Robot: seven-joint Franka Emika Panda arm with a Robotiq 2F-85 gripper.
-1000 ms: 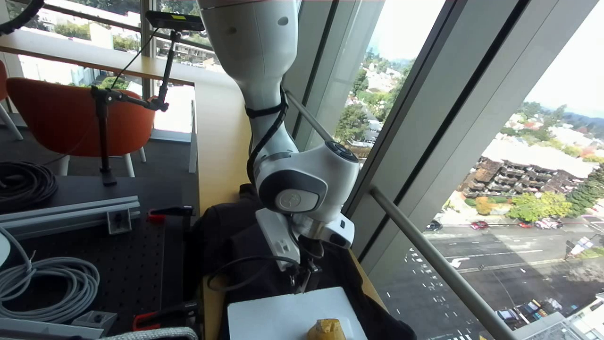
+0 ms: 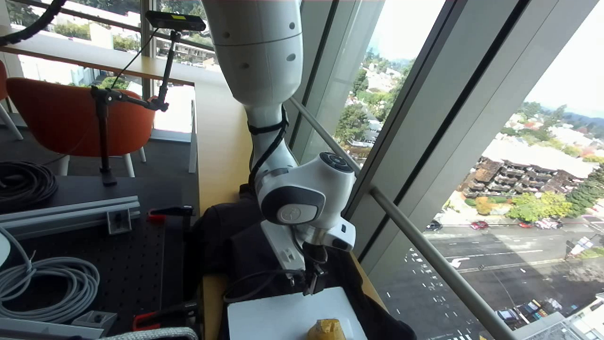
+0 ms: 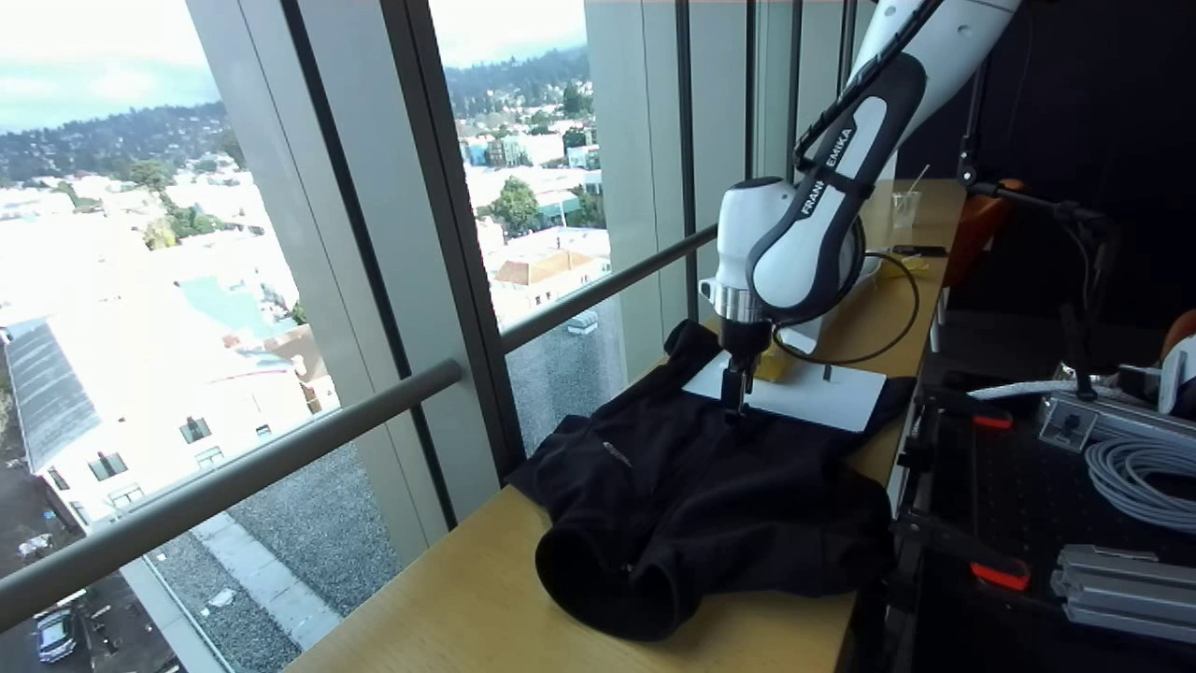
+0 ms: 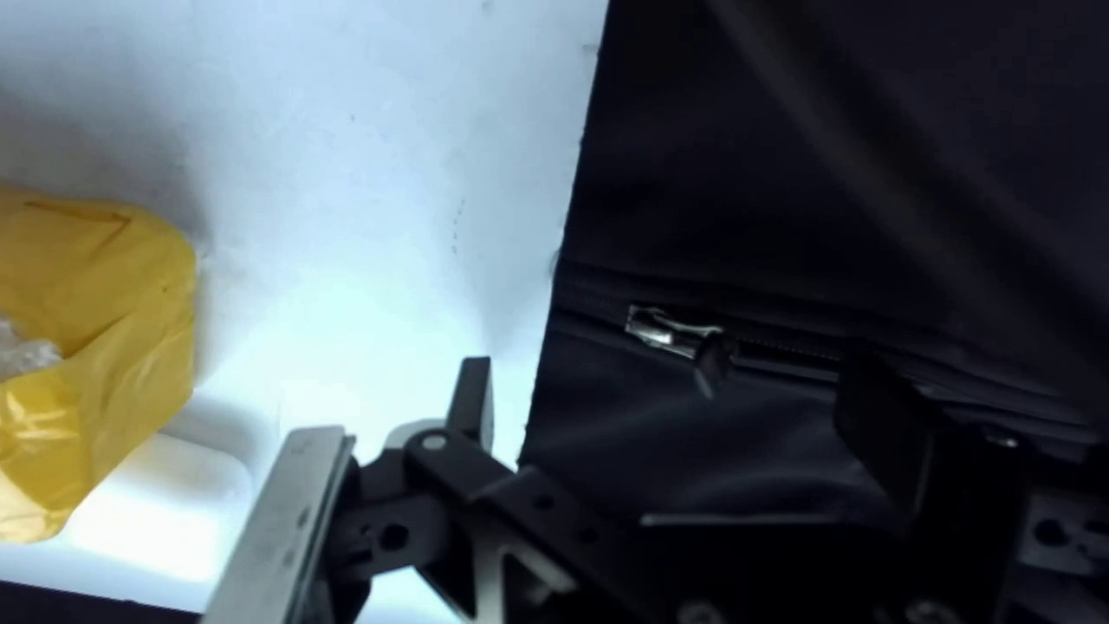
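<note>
A black jacket [image 3: 718, 505] is spread over the wooden table, with a white board [image 3: 830, 393] lying on its far part. Low in the wrist view, my gripper stands open with a wide gap between its fingers. In that gap, beyond the fingertips, shows a silver zipper slider [image 4: 665, 331] with a dark pull tab [image 4: 711, 364], on the jacket just beside the board's edge. Nothing is held. From the side, the gripper [image 3: 735, 413] hangs close above the jacket; whether it touches the cloth I cannot tell.
A yellow wrapped lump [image 4: 114, 322] sits on the board. The metal handrail [image 3: 415, 387] and windows run along one side of the table. On the other side is a black perforated bench [image 2: 136, 249] with clamps, metal profiles and a coiled cable [image 2: 51, 289].
Over the last second, my wrist and gripper have moved down and slightly to the right in exterior view 1. The board and yellow lump have stayed put.
</note>
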